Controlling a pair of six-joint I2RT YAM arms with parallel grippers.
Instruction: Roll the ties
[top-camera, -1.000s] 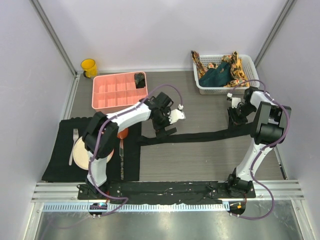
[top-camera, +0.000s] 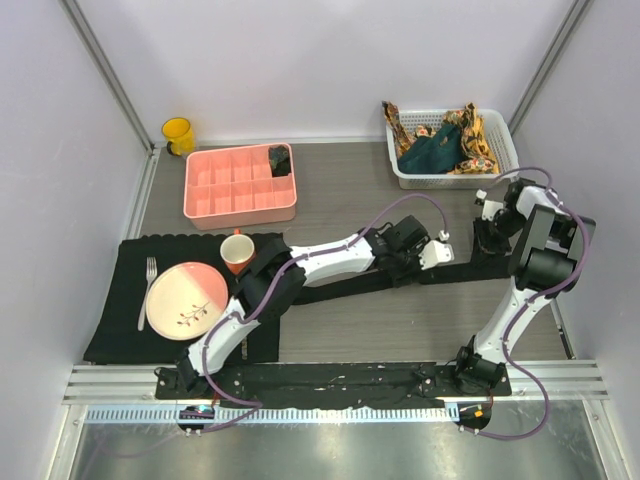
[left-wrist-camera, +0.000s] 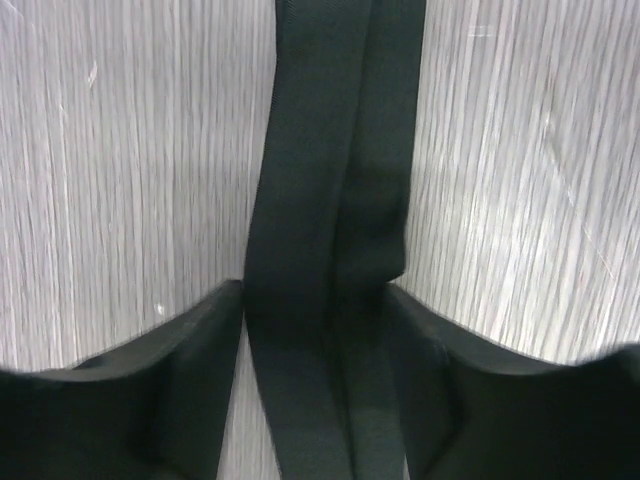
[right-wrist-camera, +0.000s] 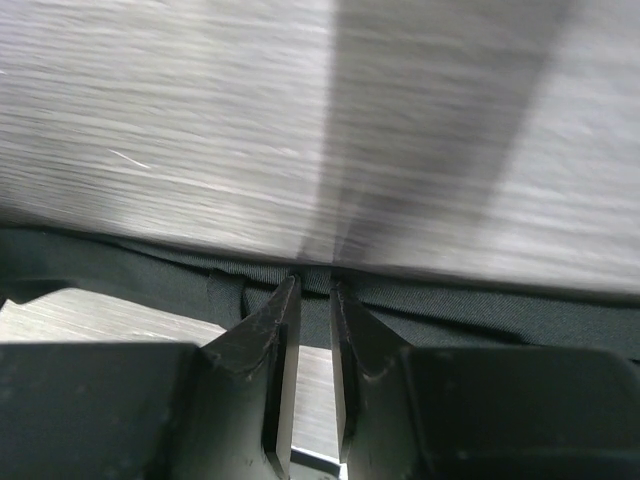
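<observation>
A long black tie (top-camera: 462, 273) lies stretched across the table from the dark mat toward the right wall. In the left wrist view the doubled tie (left-wrist-camera: 305, 190) runs lengthwise between the fingers of my left gripper, which is open with one finger at each side. The tie (right-wrist-camera: 440, 310) crosses sideways in the right wrist view, with a fold in it. Over it my right gripper stands slightly open; dark cloth shows through the narrow gap, and no cloth is clearly pinched. From above, the arms partly hide the tie.
A pink divided box (top-camera: 240, 215) at the back holds a black roll (top-camera: 279, 160) in one compartment. Patterned and dark cloth fills a white basket (top-camera: 450, 182). A plate (top-camera: 187, 300), fork (top-camera: 147, 290) and mug (top-camera: 237, 252) are on the left, close to the left arm.
My left gripper has travelled right along the tie, from its left end to about its middle. My right gripper has shifted slightly right.
</observation>
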